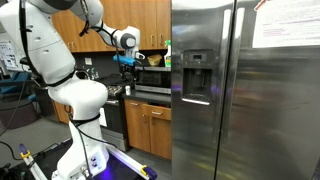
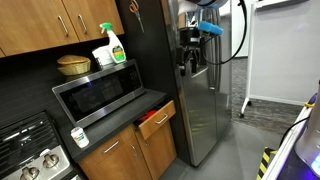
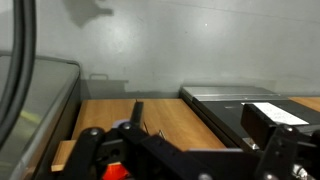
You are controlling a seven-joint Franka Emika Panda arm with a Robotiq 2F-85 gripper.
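Observation:
My gripper stands open, with nothing between its dark fingers in the wrist view. From the second exterior view, the gripper (image 2: pixel 187 64) hangs in the air in front of the fridge, higher than the counter. A wooden drawer (image 2: pixel 155 123) under the counter stands pulled out, with something red (image 2: pixel 152 101) near its top. Something red (image 3: pixel 116 172) also shows low in the wrist view, partly covered by the gripper, beside a wooden surface (image 3: pixel 170 118). In the first exterior view the gripper (image 1: pixel 127 76) is small and dark against the kitchen.
The steel fridge (image 1: pixel 200 120) stands close beside the arm. A microwave (image 2: pixel 105 98) sits on the counter, with a spray bottle (image 2: pixel 114 47) and a basket (image 2: pixel 74 66) on top. A white tub (image 2: pixel 79 136) is near the stove (image 2: pixel 35 165).

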